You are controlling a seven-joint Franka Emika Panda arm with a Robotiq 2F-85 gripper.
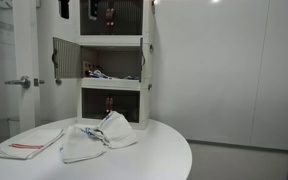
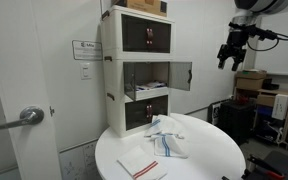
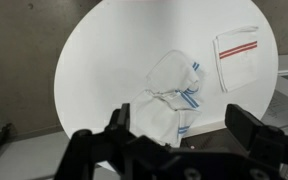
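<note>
My gripper (image 2: 228,65) hangs high above the round white table (image 2: 209,150), well clear of the cloths. In the wrist view its two dark fingers (image 3: 117,120) stand wide apart, and no object is held between them. A crumpled white cloth with blue stripes (image 3: 169,75) lies below, bunched into two lobes; exterior view 1 shows this same cloth (image 1: 99,137) in front of the cabinet. A folded white cloth with red stripes (image 3: 236,58) lies flat beside it, near the table's edge.
Behind the table rises a stacked cabinet (image 2: 134,65). Its middle compartment (image 1: 112,64) is open, with small items inside and its door swung aside. The upper and lower doors look shut. Much of the tabletop is bare.
</note>
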